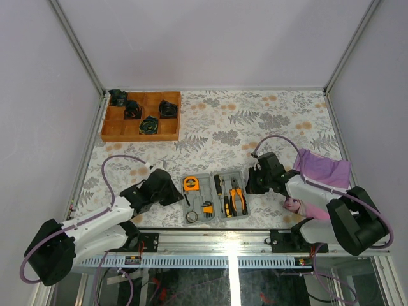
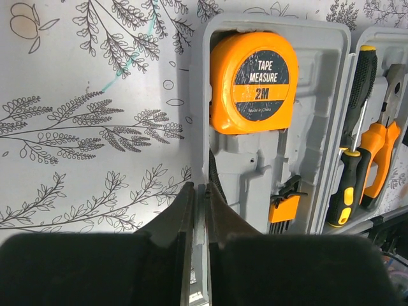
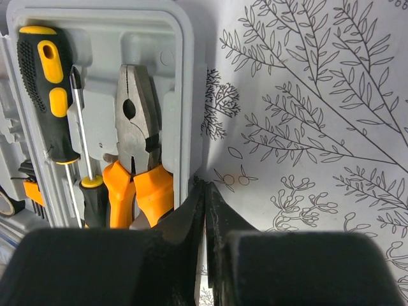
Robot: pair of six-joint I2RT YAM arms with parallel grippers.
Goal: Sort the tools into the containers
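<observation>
An open grey toolbox lies at the front centre. Its left half holds an orange tape measure (image 2: 254, 83), hex keys (image 2: 284, 207) and a roll of tape (image 1: 192, 217). Its right half holds screwdrivers (image 3: 51, 95) and orange-handled pliers (image 3: 137, 121). My left gripper is shut on the left rim (image 2: 201, 146) of the toolbox. My right gripper is shut just outside the right rim (image 3: 185, 108).
A wooden compartment tray (image 1: 140, 134) with dark items stands at the back left. A purple cloth (image 1: 331, 167) lies at the right. The floral table surface behind the toolbox is clear.
</observation>
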